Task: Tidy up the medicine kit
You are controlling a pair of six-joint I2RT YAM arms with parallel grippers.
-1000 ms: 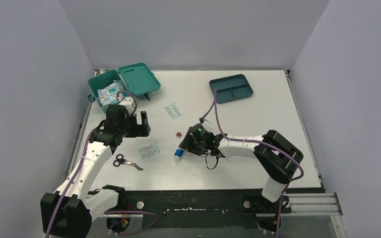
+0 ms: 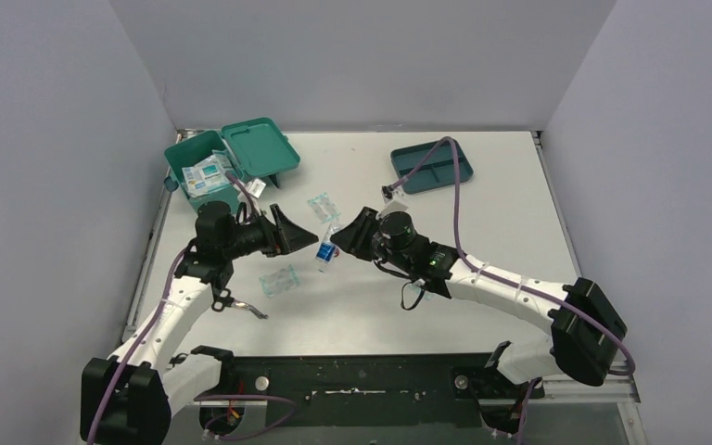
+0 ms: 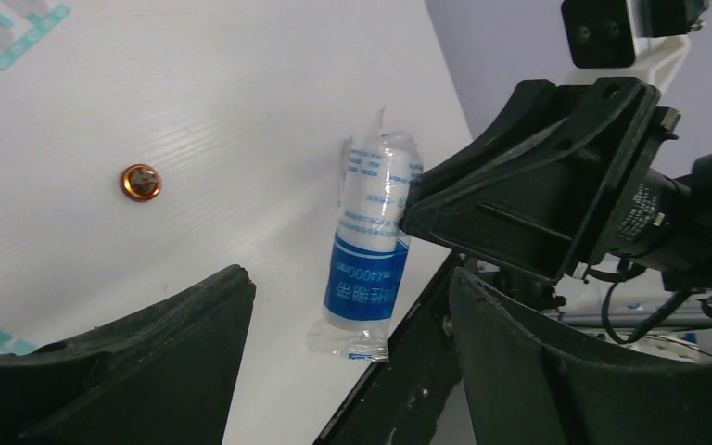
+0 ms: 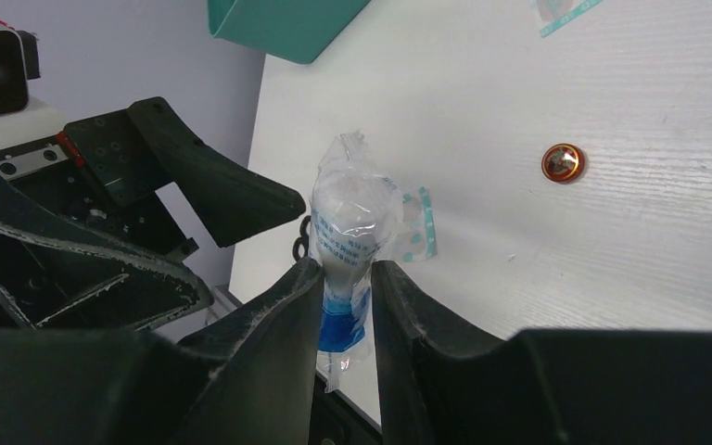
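Observation:
A wrapped bandage roll [image 3: 365,264], white with a blue label in clear film, is held above the table by my right gripper, which is shut on it near its upper half. Facing it from the left, my left gripper stands open, its fingers [image 2: 292,234] apart and nothing between them; a small gap separates them from the roll. At the back left is the green medicine kit box [image 2: 174,156] with packets [image 2: 206,174] inside and its lid [image 2: 260,146] laid open.
A small round brown tin [image 3: 140,182] lies on the table. Flat clear packets [image 2: 280,281] rest near the middle, and scissors [image 2: 241,303] lie at the front left. A divided green tray [image 2: 433,165] sits at the back right. The right side of the table is mostly clear.
My right gripper has lifted the roll off the table and carried it up and back. My left gripper has moved right towards it and turned, its fingers still apart.

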